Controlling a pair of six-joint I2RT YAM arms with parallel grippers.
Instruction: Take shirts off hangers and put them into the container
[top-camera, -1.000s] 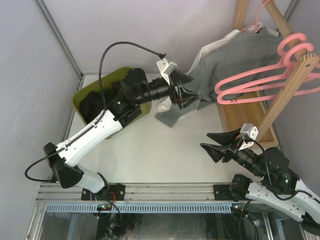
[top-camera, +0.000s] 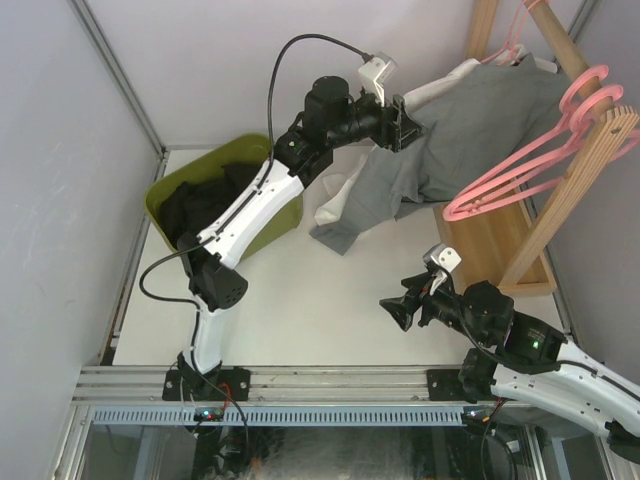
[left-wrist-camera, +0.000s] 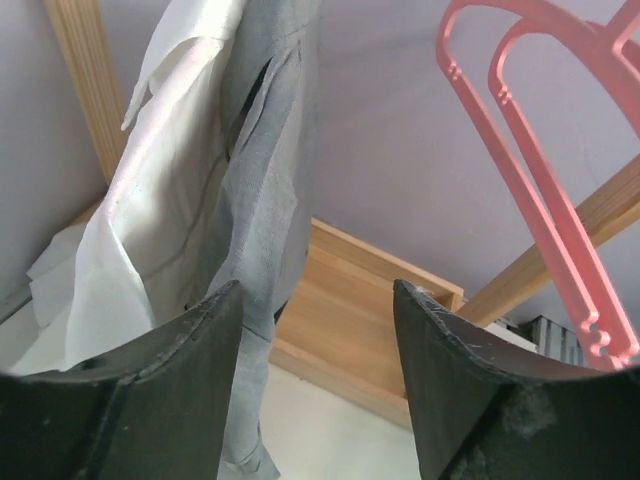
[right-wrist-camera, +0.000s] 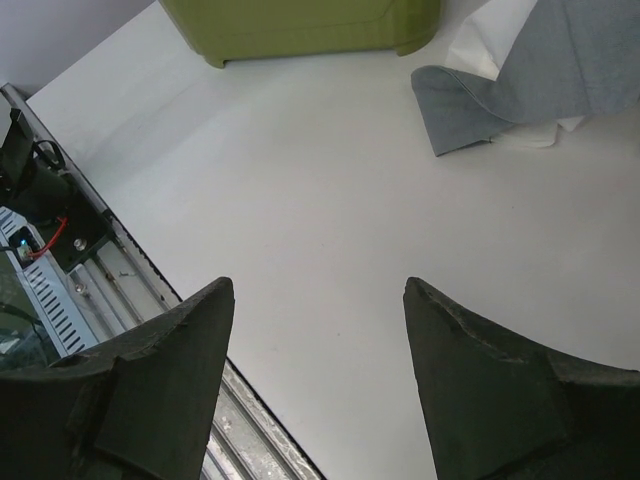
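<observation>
A grey shirt (top-camera: 470, 130) with white fabric hangs from the wooden rack, its lower end draped toward the white floor; the right wrist view shows its grey hem (right-wrist-camera: 520, 90). In the top view my left gripper (top-camera: 398, 125) is over the shirt's left part. The left wrist view has its fingers apart, the grey cloth behind the left finger, pink hangers (left-wrist-camera: 540, 190) to the right. My right gripper (top-camera: 405, 300) stands open over the bare floor near the front, nothing between its fingers.
A green bin (top-camera: 235, 250) with dark cloth sits at the left. Several pink hangers hang on the rack's wooden bar (top-camera: 560, 45) above a wooden base (top-camera: 480, 250). The front centre of the floor is clear.
My left gripper has moved toward the back and to the right, along the shirt. My right gripper has shifted left and turned slightly. The hangers at the front of the rack have swung a little.
</observation>
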